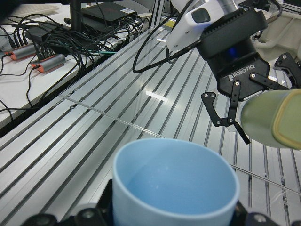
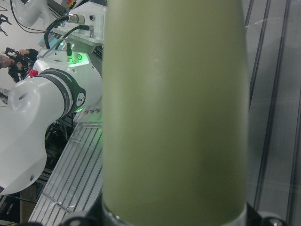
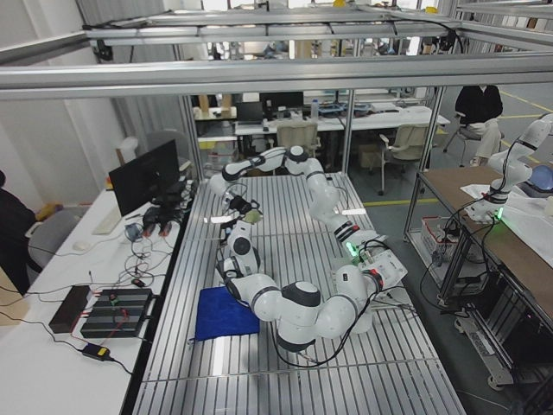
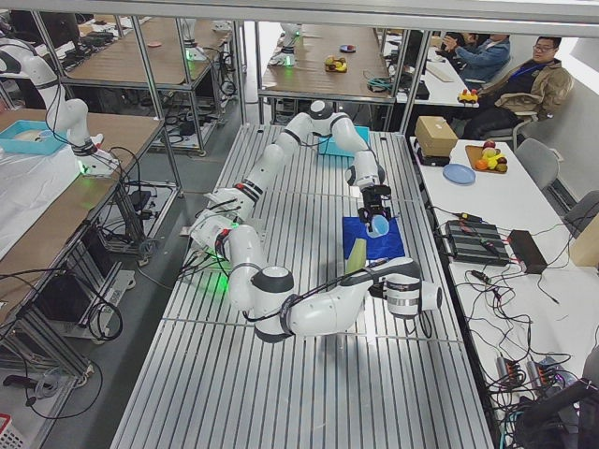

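Observation:
A light blue cup (image 1: 175, 179) fills the bottom of the left wrist view, with my left gripper shut on it; it also shows in the camera right view (image 4: 378, 224). A pale green cylinder (image 2: 174, 108) fills the middle of the right wrist view, held by my right gripper, which faces the blue cup across a short gap in the left wrist view. The green cylinder (image 4: 356, 254) is tilted there. Both are held above the slatted table (image 3: 199, 363).
A blue cloth (image 3: 225, 316) lies on the table. A light blue bin (image 4: 332, 150) stands at one end. Side desks with cables, electronics and a monitor (image 3: 143, 177) border the table. The slatted surface near both ends is largely clear.

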